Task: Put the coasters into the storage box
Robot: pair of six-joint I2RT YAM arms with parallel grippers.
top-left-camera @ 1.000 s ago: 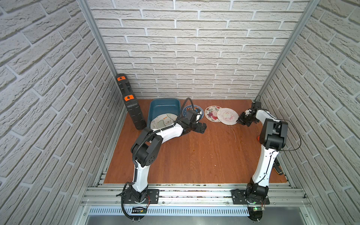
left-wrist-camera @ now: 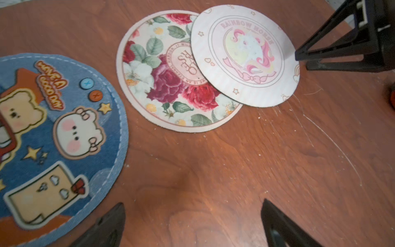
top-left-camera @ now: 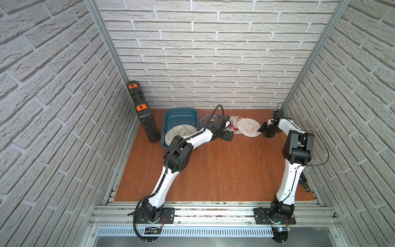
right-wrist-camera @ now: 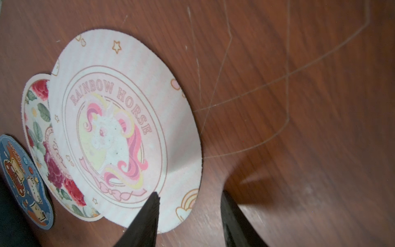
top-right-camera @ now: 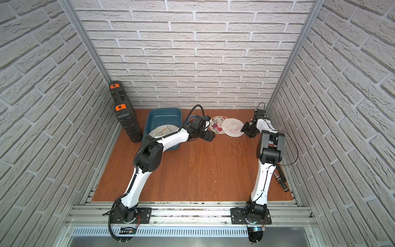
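The teal storage box (top-left-camera: 181, 111) stands at the left, with a pale round coaster (top-left-camera: 181, 131) lying in it. Three round coasters lie outside it in a row: a blue bear one (left-wrist-camera: 111, 123), a floral one (left-wrist-camera: 164, 111), and a white Rainbow Horse one (right-wrist-camera: 119, 123) overlapping the floral one. My left gripper is open above bare wood, right of the blue coaster, holding nothing. My right gripper is part open at the white coaster's right edge, one finger (right-wrist-camera: 150, 218) over the coaster and the other beyond its rim.
Tall black cases with orange marks (top-left-camera: 147, 123) stand left of the box. A screwdriver-like tool (top-right-camera: 282, 181) lies by the right wall, behind the right arm. The front middle of the table is clear wood.
My left gripper has moved right, from near the blue coaster toward the floral one. The right gripper has shifted slightly left toward the white coaster; the coasters appear in place.
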